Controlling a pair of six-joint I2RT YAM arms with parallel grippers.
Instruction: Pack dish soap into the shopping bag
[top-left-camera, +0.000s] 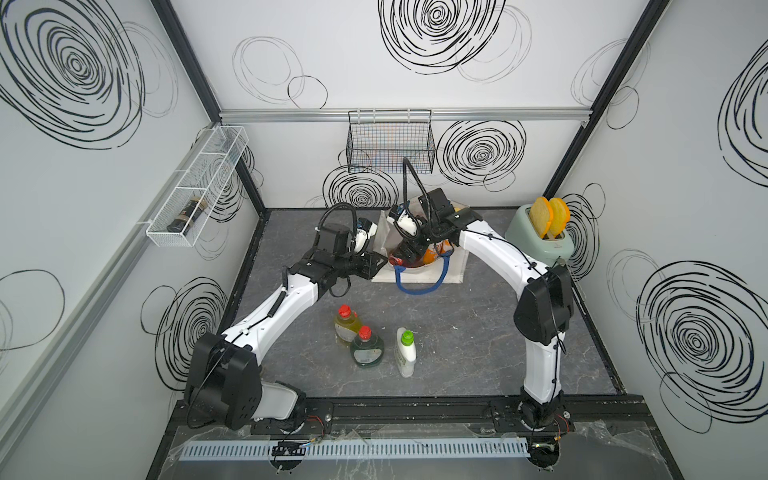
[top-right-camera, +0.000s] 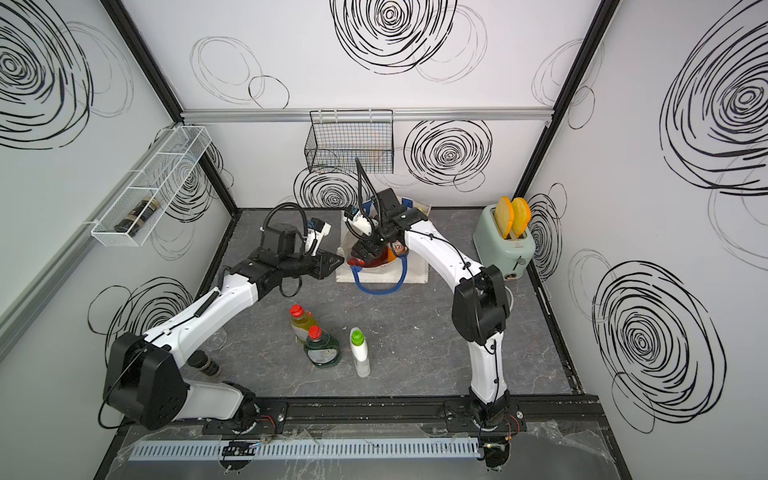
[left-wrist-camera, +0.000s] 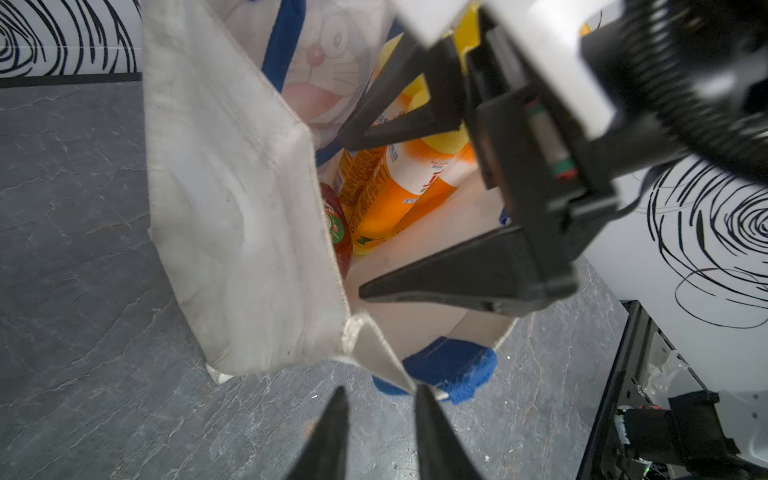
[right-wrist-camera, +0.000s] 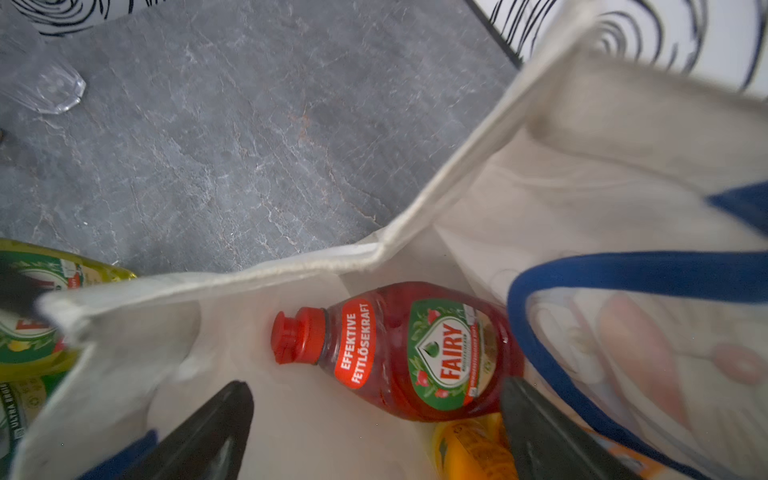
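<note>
The white shopping bag (left-wrist-camera: 240, 232) stands at the back of the counter, holding a red Fairy dish soap (right-wrist-camera: 432, 352) on its side and several orange bottles (left-wrist-camera: 396, 192). My right gripper is inside or just over the bag, open, above the red bottle, with nothing held. My left gripper is at the bag's left front, its blurred fingertips apart and empty. In the top views, a yellow dish soap (top-left-camera: 347, 326), a green dish soap (top-left-camera: 367, 350) and a white bottle with green cap (top-left-camera: 405, 356) stand on the front counter.
A mint toaster (top-left-camera: 540, 248) with yellow slices is at the back right. A glass (right-wrist-camera: 48, 84) shows in the right wrist view. Wire baskets (top-left-camera: 390, 144) hang on the walls. The counter is clear right of the bottles and at the back left.
</note>
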